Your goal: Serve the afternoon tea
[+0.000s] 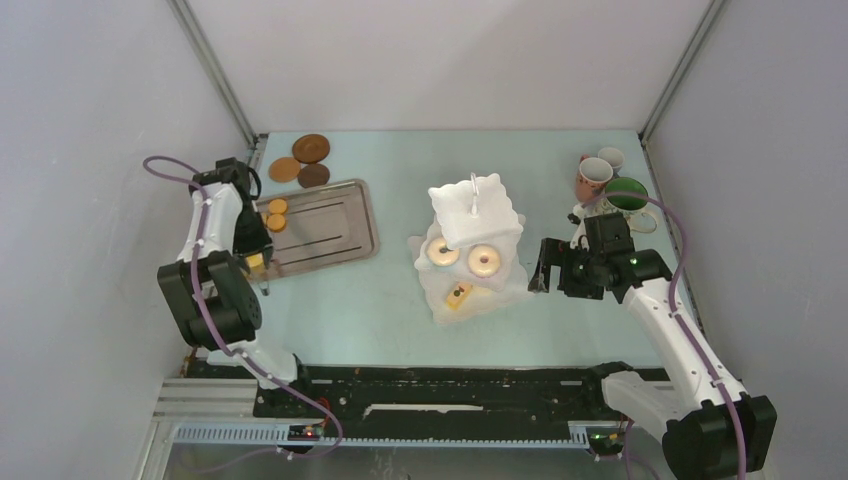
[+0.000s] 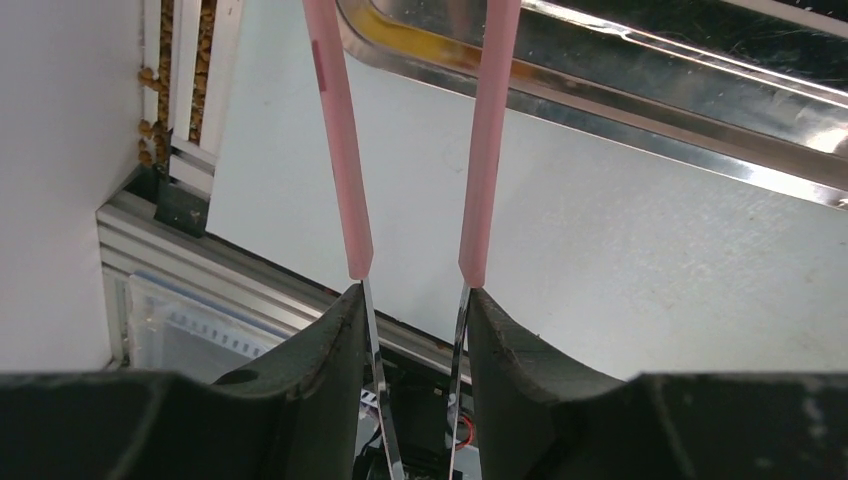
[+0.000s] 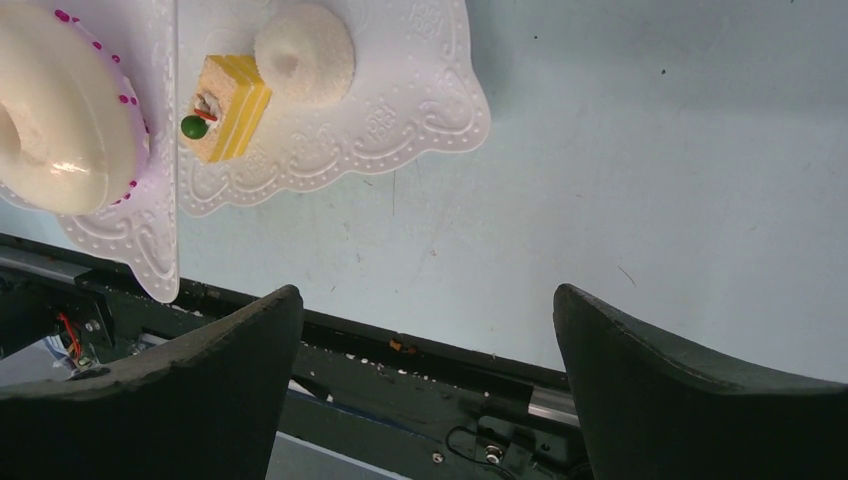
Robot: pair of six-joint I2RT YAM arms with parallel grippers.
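Observation:
My left gripper is closed around a pair of tongs [image 2: 485, 180] with pink legs and metal ends; the far tips run out of the left wrist view. From above, this gripper [image 1: 254, 245] hovers over the front left corner of the metal tray [image 1: 335, 225]. A yellow cake piece [image 1: 256, 262] shows just beside it, partly hidden. Two round yellow-orange pieces [image 1: 277, 215] sit at the tray's left end. My right gripper is open and empty, right of the white tiered stand [image 1: 482, 215]. That stand bears two doughnuts [image 1: 484, 261] and a yellow cake slice [image 3: 235, 108].
Brown round coasters [image 1: 311, 149] lie behind the tray. At the back right stand several cups, among them a pink mug [image 1: 592, 178] and a green-lined cup [image 1: 626, 190]. Bare table [image 1: 370, 310] spreads between tray and stand.

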